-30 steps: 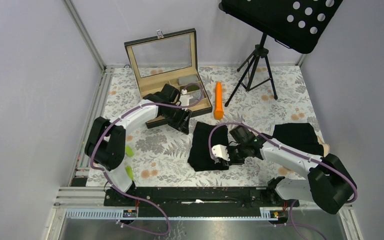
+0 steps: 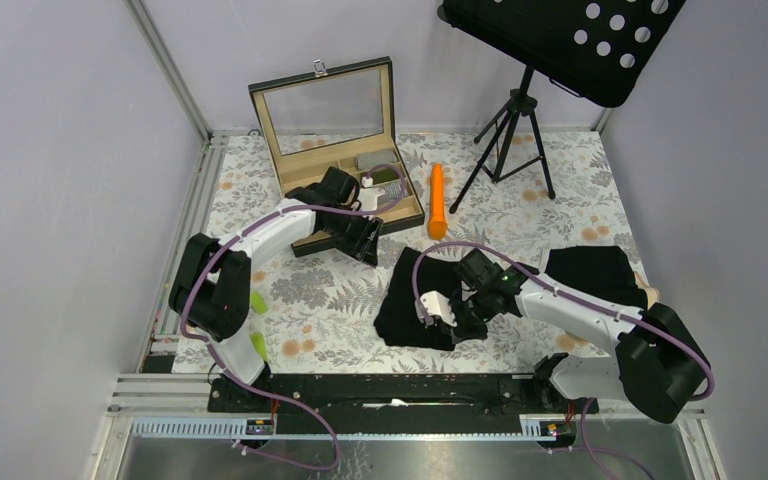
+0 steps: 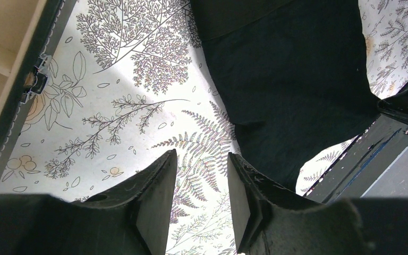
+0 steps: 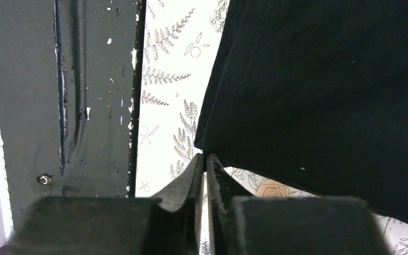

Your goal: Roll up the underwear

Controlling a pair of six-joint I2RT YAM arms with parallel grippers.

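Observation:
The black underwear (image 2: 410, 312) (image 3: 292, 74) (image 4: 319, 101) lies on the patterned table, a fold along one side. My left gripper (image 2: 365, 255) hangs open beside the box, above the table left of the cloth, nothing between its fingers. My right gripper (image 2: 455, 330) is down at a corner of the cloth by the table's front edge, its fingertips close together on the fabric; whether the cloth is pinched between them is unclear.
An open box (image 2: 407, 215) stands behind the left arm, an orange tube (image 2: 437, 200) beside it. A music stand (image 2: 520, 100) is at the back right; another dark cloth (image 2: 590, 270) lies at the right. Free table lies front left.
My right gripper has shifted slightly toward the front edge, and the cloth's outline has changed, extending farther right and front. The left arm has not moved.

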